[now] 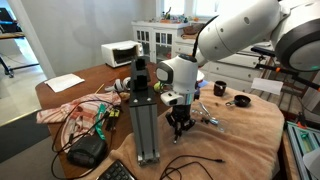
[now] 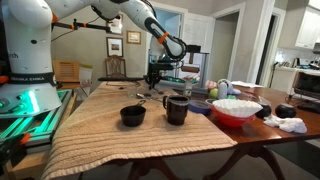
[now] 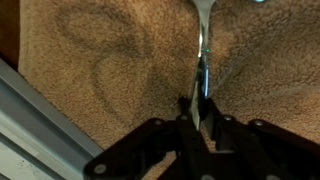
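Note:
A slim silver utensil (image 3: pixel 204 50) runs up the wrist view from between my fingertips to the top edge, where its far end is cut off. My gripper is shut on its lower, handle-like part, just over the brown towel (image 3: pixel 110 70). From exterior view 1, the gripper (image 1: pixel 179 131) points down at the towel, right of the tall grey column (image 1: pixel 146 125). Exterior view 2 shows the gripper (image 2: pixel 152 80) at the far end of the towel; the utensil is too small to make out there.
The grey column stands close on the gripper's left. A black cable (image 1: pixel 200 158) lies in front. Dark cups, among them a mug (image 2: pixel 177 109) and a small bowl (image 2: pixel 133 115), and a red bowl (image 2: pixel 234 115) stand away from the gripper. The towel's near right is clear.

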